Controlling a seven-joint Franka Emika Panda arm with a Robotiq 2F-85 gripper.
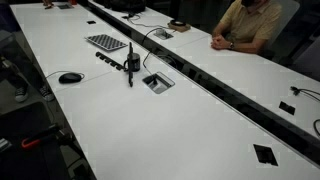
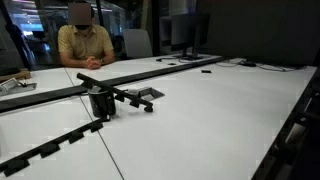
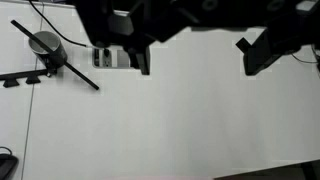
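Observation:
In the wrist view my gripper stands open over the white table, with nothing between its dark fingers. Left of it is a grey cup with a dark rod across it. Exterior view 2 shows the cup and the dark rod slanting over it. A dark notched strip lies on the table beside the cup. From the other side, the rod and the strip appear near the table's middle. My gripper is not clearly visible in either exterior view.
A metal cable box is set into the white table near the cup. A mouse and a grey grid panel lie farther off. Someone sits across the table. A broad stretch of tabletop is clear.

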